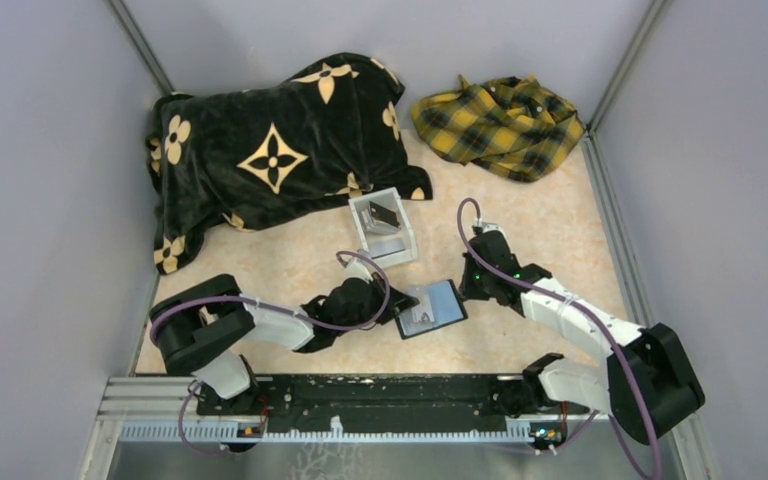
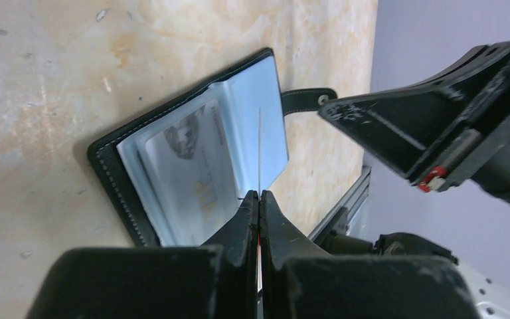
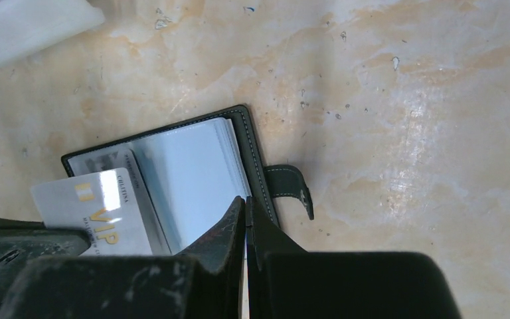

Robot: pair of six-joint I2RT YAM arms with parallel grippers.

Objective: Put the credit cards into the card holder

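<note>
The card holder (image 1: 445,305) lies open on the table, dark-edged with pale clear sleeves. One silver card (image 2: 192,174) rests in its left-hand sleeve. My left gripper (image 1: 400,302) is shut on another silver card, which stands tilted over that side of the holder; in the left wrist view this card shows only as a thin upright edge. Whether it touches the sleeve I cannot tell. My right gripper is shut with nothing visible between its fingertips, at the holder's right edge near the strap (image 3: 287,182).
Behind the holder stands a white box (image 1: 410,235) containing a dark, card-like item. A black patterned blanket (image 1: 270,150) and a yellow plaid cloth (image 1: 500,125) lie at the back. Bare table surrounds the holder's front and right.
</note>
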